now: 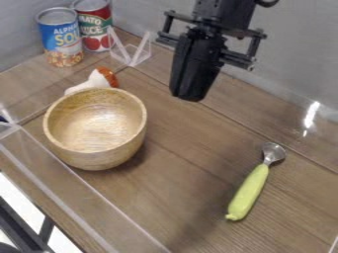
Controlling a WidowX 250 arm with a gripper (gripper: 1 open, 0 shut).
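The black gripper hangs in the upper middle of the view, above the table behind and to the right of a wooden bowl. Its fingers point down and look closed, with nothing visible between them. The bowl is empty. A spoon or scoop with a pale green handle lies at the right, apart from the gripper. Just behind the bowl lies a small white and orange object, too small to name for sure.
Two cans, a blue one and a red one, stand at the back left near the wall. The wooden table is bare between bowl and green-handled tool. A grey wall runs along the back.
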